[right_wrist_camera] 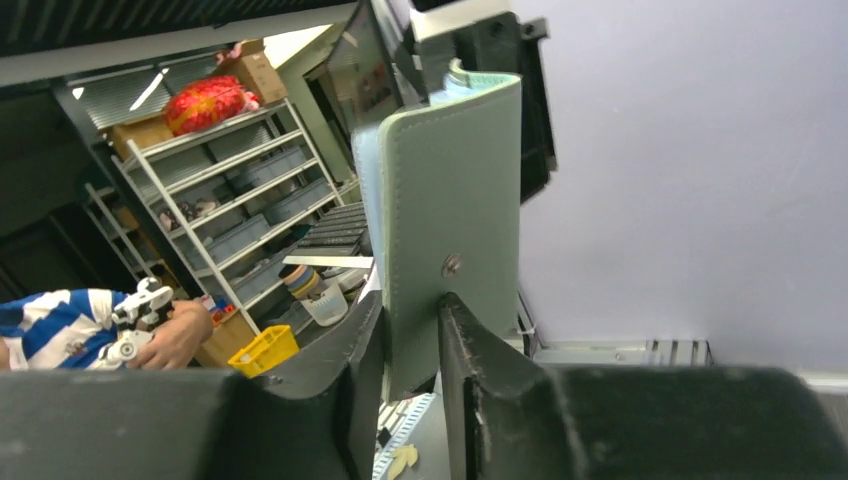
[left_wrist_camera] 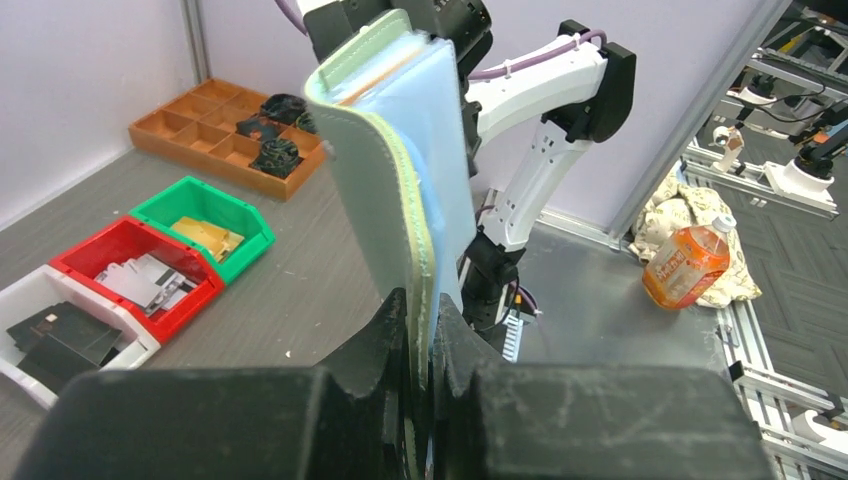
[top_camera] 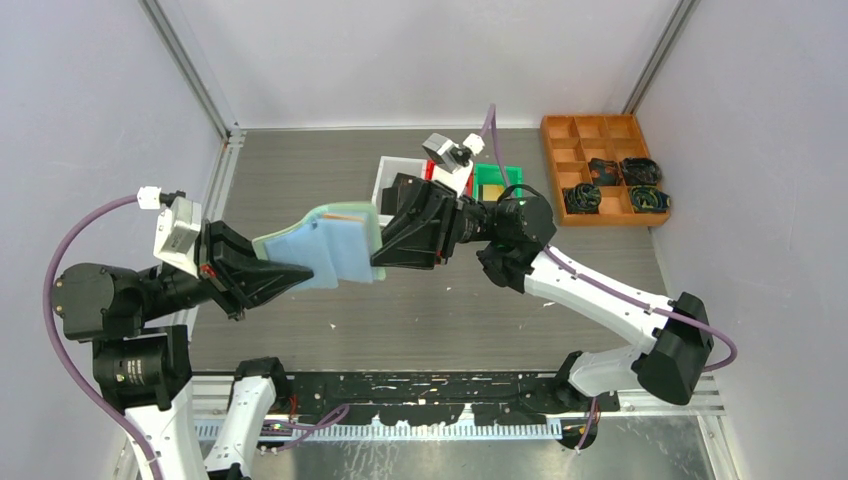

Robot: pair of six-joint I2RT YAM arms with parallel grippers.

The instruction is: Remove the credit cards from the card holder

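The pale green card holder [top_camera: 263, 245] with light blue sleeves [top_camera: 345, 250] is held up between the two arms. My left gripper is shut on one end of it. In the top view the holder is spread, and a thin orange edge [top_camera: 343, 217] shows among the sleeves. At its other end is my right gripper, part open, its fingers [right_wrist_camera: 460, 345] beside the green cover [right_wrist_camera: 460, 190] with its round snap. The right wrist view shows the cover's lower edge in the gap; whether both fingers touch it, I cannot tell.
White [left_wrist_camera: 135, 340], red [left_wrist_camera: 75, 258] and green [left_wrist_camera: 262, 235] bins stand on the table, holding dark, pale and yellow items. An orange compartment tray [top_camera: 570, 127] with dark bundles sits at the back right. Mid-table is clear beneath the arms.
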